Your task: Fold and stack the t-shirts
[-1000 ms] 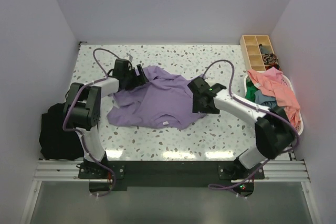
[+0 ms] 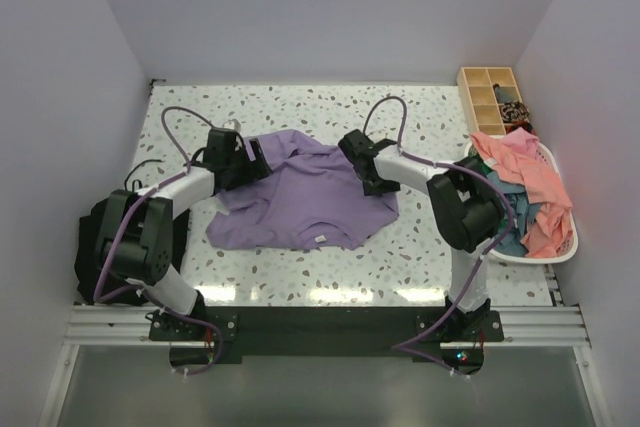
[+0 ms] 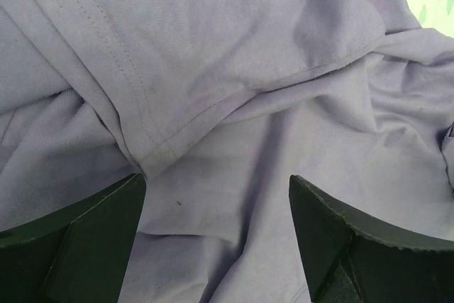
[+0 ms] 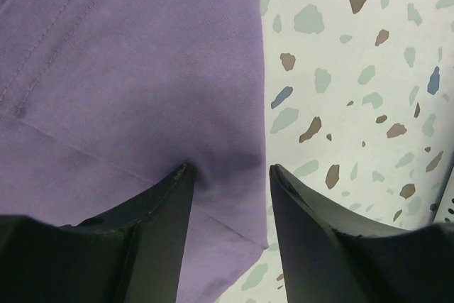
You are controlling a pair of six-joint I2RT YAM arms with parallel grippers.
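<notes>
A purple t-shirt (image 2: 310, 192) lies spread and wrinkled across the middle of the speckled table, a small white tag near its front edge. Over its left part, my left gripper (image 2: 262, 159) stands open; in the left wrist view, creased cloth with a stitched hem (image 3: 152, 150) lies beyond its parted fingers (image 3: 106, 239). My right gripper (image 2: 382, 188) is low at the shirt's right edge. In the right wrist view its fingers (image 4: 167, 211) are apart, one over the purple fabric (image 4: 227, 125) and the other over bare table, with no cloth visibly pinched.
A white basket (image 2: 566, 247) heaped with coral, blue and green clothes stands at the right, below a wooden compartment box (image 2: 480, 95). At the left lies a black item (image 2: 92, 257). Bare table (image 2: 300, 290) shows along the front.
My right gripper has come left and down onto the shirt's right edge. The left gripper has shifted slightly left and towards the front. The shirt has moved slightly right.
</notes>
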